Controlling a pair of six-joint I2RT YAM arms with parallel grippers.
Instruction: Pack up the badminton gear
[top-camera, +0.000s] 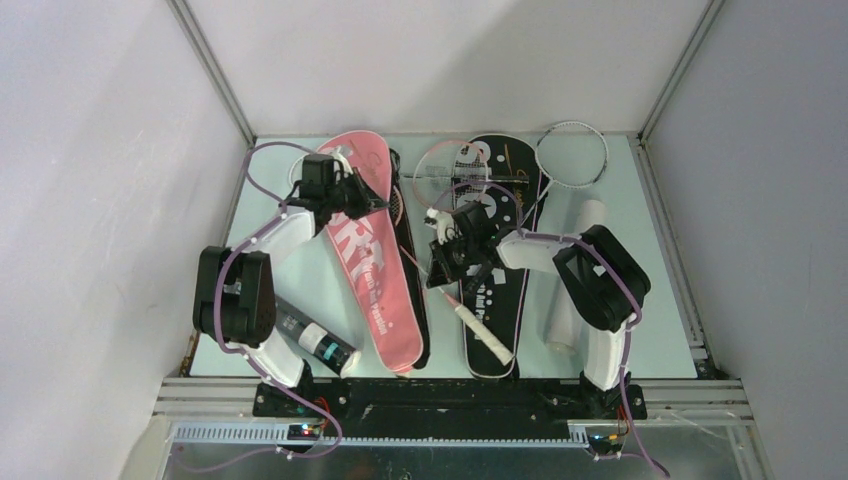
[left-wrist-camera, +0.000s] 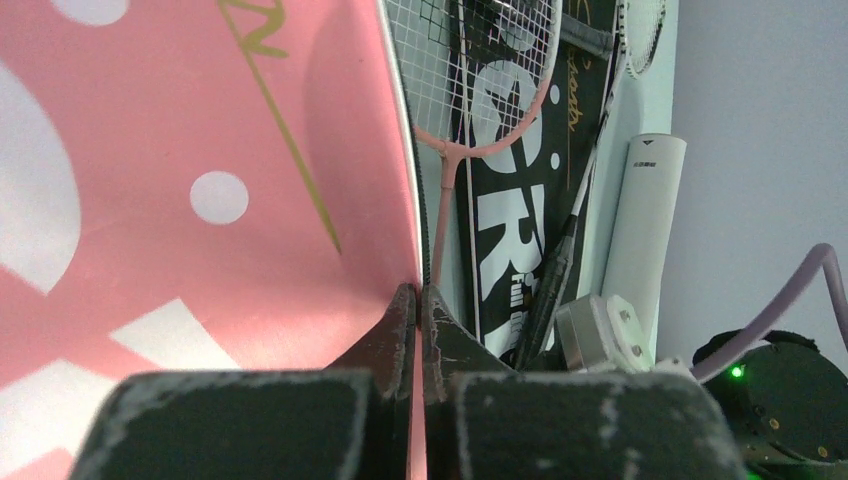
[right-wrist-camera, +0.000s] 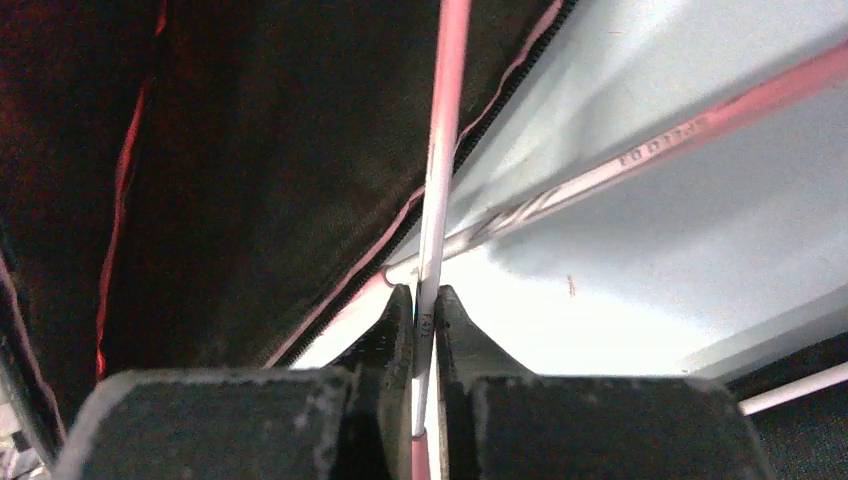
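Note:
A pink racket bag (top-camera: 375, 290) lies over a black layer on the left. My left gripper is shut at the bag's zipped edge; the thin edge appears between its fingertips. My right gripper is shut on a pink-and-silver racket shaft (right-wrist-camera: 434, 200), with a second shaft (right-wrist-camera: 650, 148) crossing beneath it. Pink racket heads (top-camera: 428, 155) lie toward the back, and a white grip (top-camera: 485, 334) rests at the front of a black bag (top-camera: 497, 355).
A dark shuttlecock tube (top-camera: 305, 330) lies front left, a white tube (top-camera: 575, 280) on the right. A white racket (top-camera: 570, 185) lies back right. Walls enclose the sides and back.

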